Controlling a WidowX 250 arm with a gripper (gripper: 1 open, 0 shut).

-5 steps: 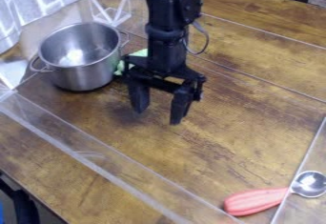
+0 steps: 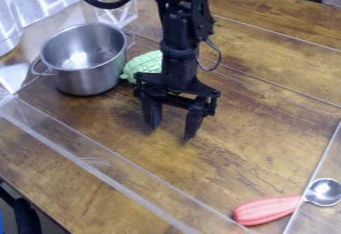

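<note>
My black gripper hangs low over the middle of the wooden table, its two fingers pointing down and standing apart, with nothing visible between them. A steel pot with side handles stands to its upper left. Behind the gripper, between it and the pot, lies a light green item, partly hidden by the arm. At the front right lies a scoop with a pink handle and a metal bowl end.
Clear plastic panels or edges border the table at the left and right. The right and front middle of the table are otherwise bare. A white object lies at the far left edge beside the pot.
The gripper has shifted only slightly from where it was a second ago. The pot and scoop have not moved.
</note>
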